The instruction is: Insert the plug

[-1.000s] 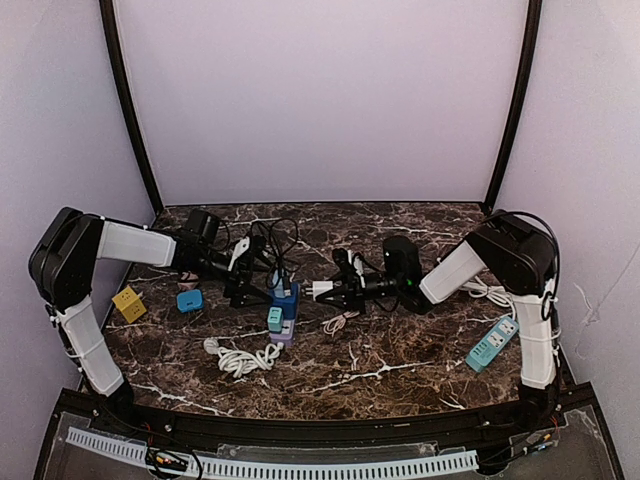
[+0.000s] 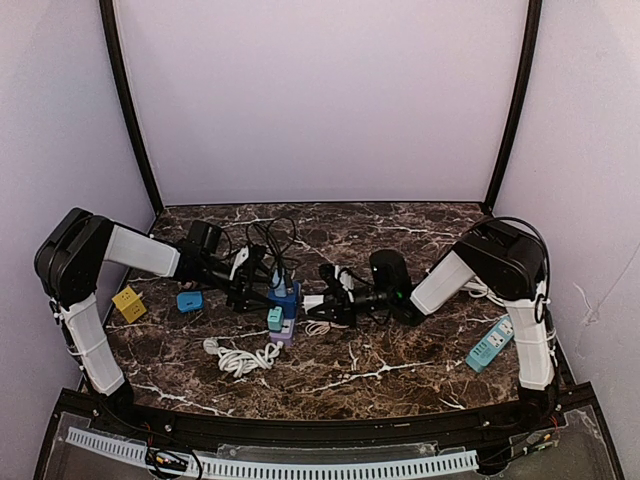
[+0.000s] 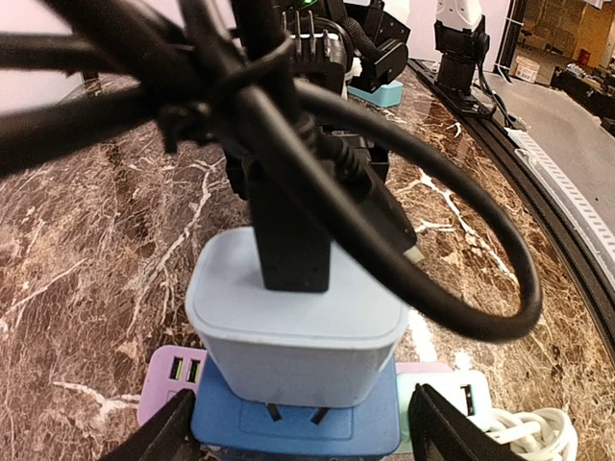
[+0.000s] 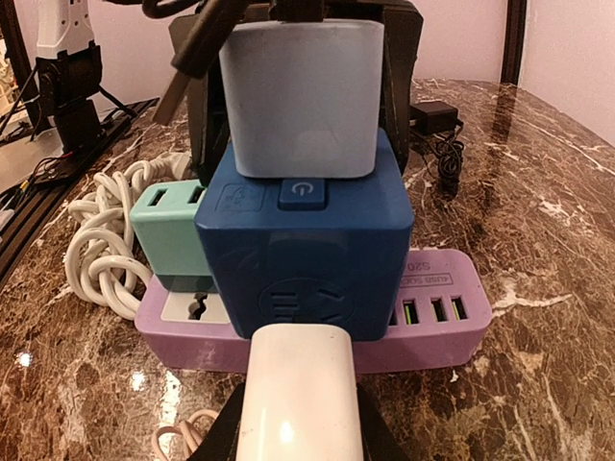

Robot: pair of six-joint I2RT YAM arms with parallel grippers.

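Observation:
A purple power strip (image 4: pixel 437 336) carries a blue cube adapter (image 4: pixel 303 259), a teal adapter (image 4: pixel 168 240) beside it and a pale block (image 4: pixel 300 96) on top of the cube. My left gripper (image 2: pixel 250 290) is at the strip's left side; in its wrist view dark fingertips flank the blue cube, hold unclear. My right gripper (image 2: pixel 325 305) holds a white plug (image 4: pixel 300 384) against or just in front of the blue cube's near face; the plug's far end hides any prongs.
White coiled cable (image 2: pixel 240 362) lies in front of the strip. A yellow adapter (image 2: pixel 129 305) and blue adapter (image 2: pixel 189 300) lie left; a teal strip (image 2: pixel 490 345) lies right. Black cables loop over the left gripper.
My right gripper has moved left with the white plug, up to the blue cube. My left arm has shifted slightly toward the cube.

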